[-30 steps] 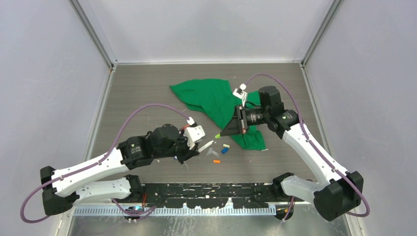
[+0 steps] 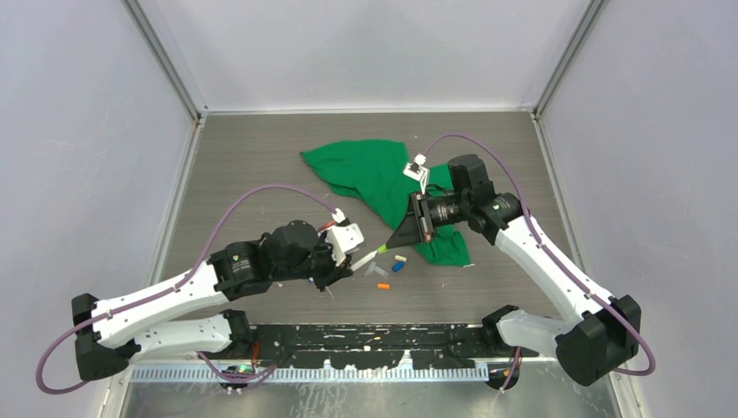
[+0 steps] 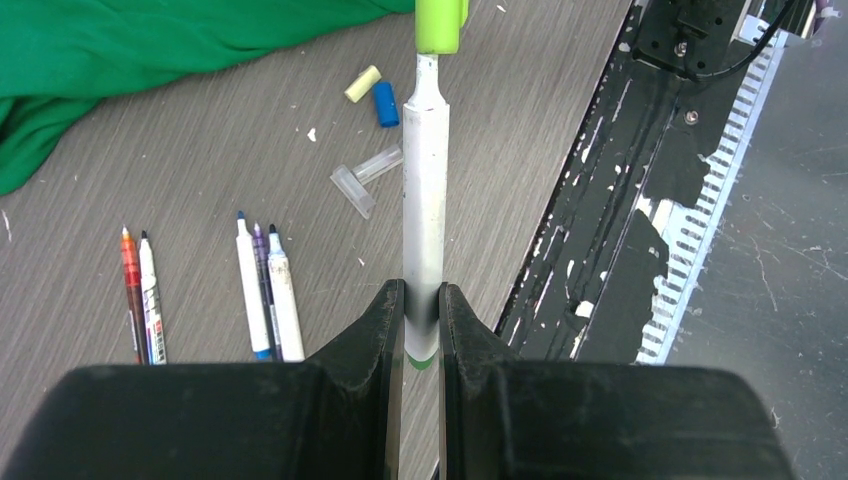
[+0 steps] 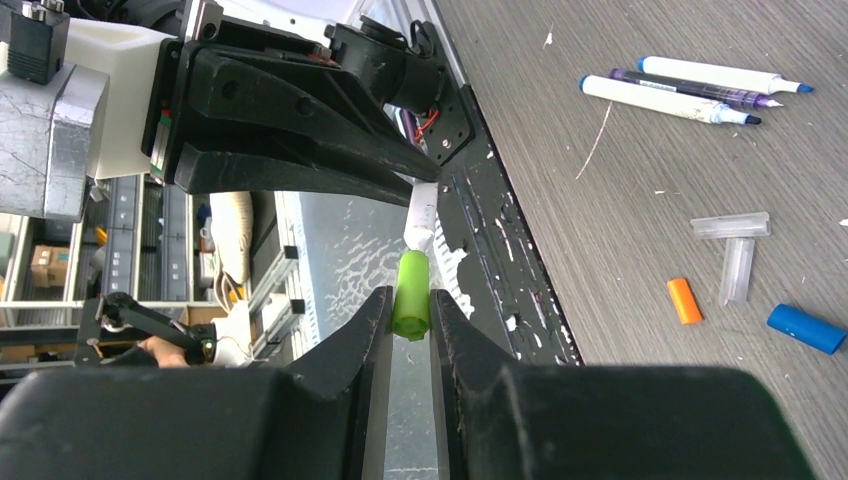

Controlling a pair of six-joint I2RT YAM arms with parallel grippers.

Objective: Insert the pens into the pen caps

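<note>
My left gripper is shut on a white pen [image 3: 427,180] with a green end plug, its nib end pointing away from the fingers. The light green cap [image 4: 411,295] is between the fingers of my right gripper, which is shut on it. In the left wrist view the pen's narrow tip meets the cap's open end; the nib itself is hidden inside or behind the cap. The pen's white shoulder still shows outside the cap. In the right wrist view pen and cap look roughly in line. Both are held above the table.
Several pens, among them a red pen [image 3: 132,290] and a purple pen [image 3: 266,285], lie on the table. Loose caps lie below: blue [image 4: 806,328], orange [image 4: 685,300], cream [image 3: 362,84] and two clear ones. A green cloth [image 2: 365,170] covers the back middle.
The right gripper has moved left and toward the front with the green cap, closing the gap to the pen tip. The left arm has stayed still.
</note>
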